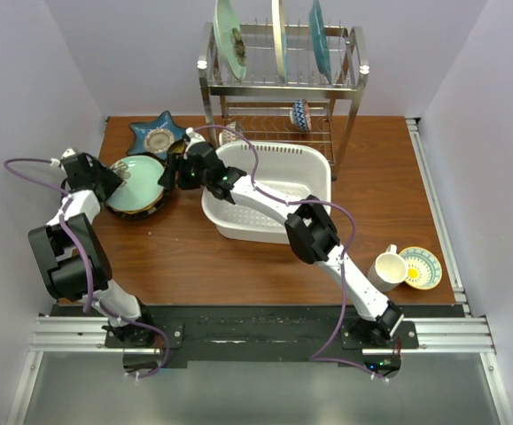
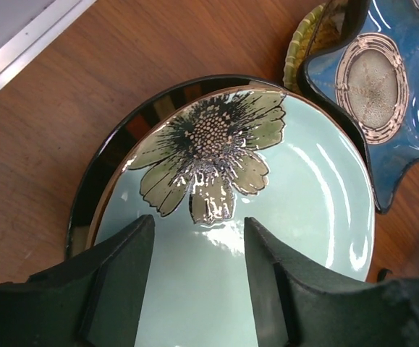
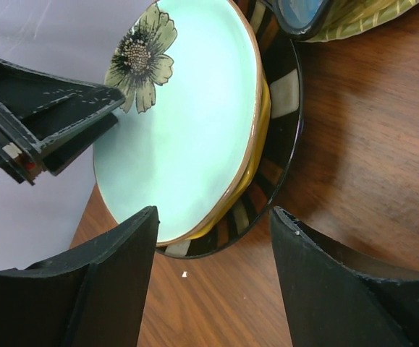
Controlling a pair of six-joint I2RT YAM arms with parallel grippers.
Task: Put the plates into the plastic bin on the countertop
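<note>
A pale green plate (image 1: 139, 184) with a flower motif lies on top of a stack at the counter's left side. Under it, the right wrist view shows a yellow edge and a wider dark striped plate (image 3: 284, 155). My left gripper (image 1: 112, 180) is over the stack's left edge, its fingers apart above the green plate (image 2: 303, 210) with nothing between them. On the other side, my right gripper (image 1: 169, 170) is open and empty at the stack's right edge. The white plastic bin (image 1: 318, 177) stands right of the stack, partly covered by my right arm.
Behind the stack sits a blue star-shaped dish (image 1: 157, 137). A metal rack (image 1: 283, 89) holding several plates stands behind the bin. A white mug (image 1: 386, 269) and small patterned plate (image 1: 423, 267) are at right. The front-left counter is bare.
</note>
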